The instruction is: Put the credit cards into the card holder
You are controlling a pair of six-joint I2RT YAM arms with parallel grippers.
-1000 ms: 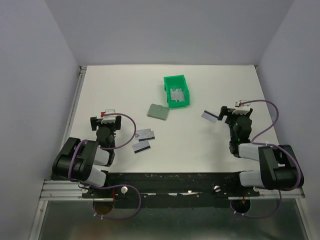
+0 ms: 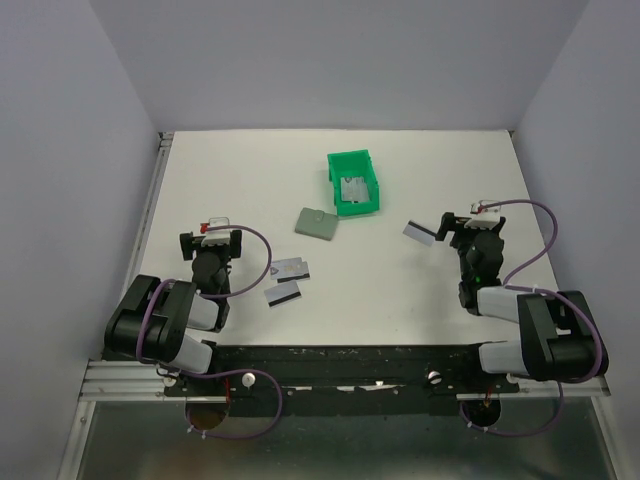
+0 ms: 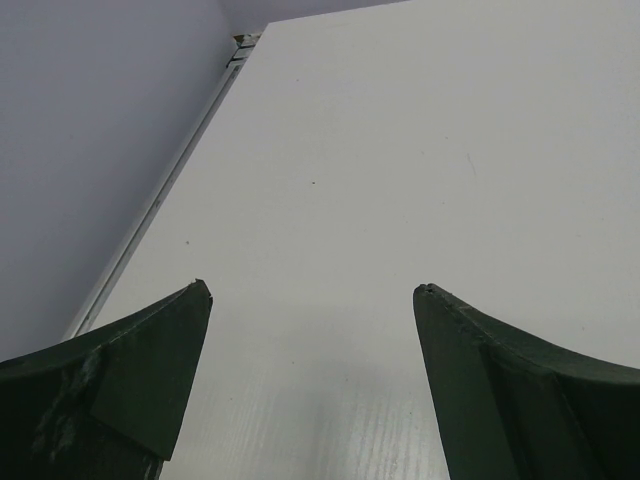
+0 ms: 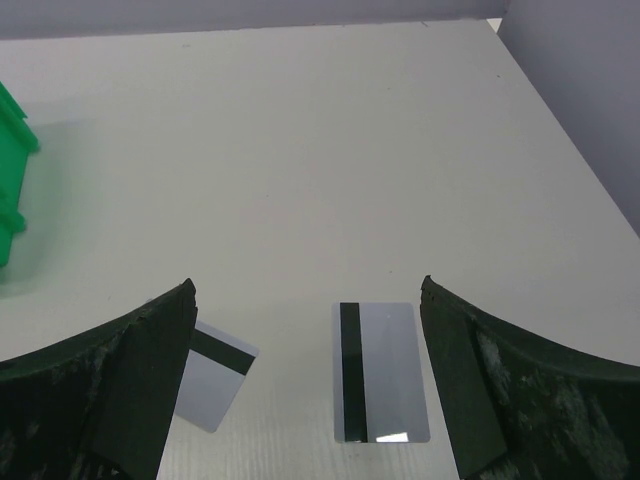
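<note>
A green card holder point(image 2: 336, 178) stands at the back centre with grey cards inside; its edge point(image 4: 12, 170) shows in the right wrist view. Several loose grey cards point(image 2: 282, 293) lie left of centre at the front. Another card point(image 2: 416, 229) lies beside my open right gripper point(image 2: 473, 225); in the right wrist view two cards point(image 4: 376, 370) show below and between the open fingers. My left gripper point(image 2: 210, 240) stands open at the left, over bare table with nothing between its fingers.
A grey-green wallet with a snap fastener point(image 2: 316, 223) lies left of the holder. The white table point(image 2: 370, 290) is clear at front centre and at the back corners. Walls bound the left, right and back edges.
</note>
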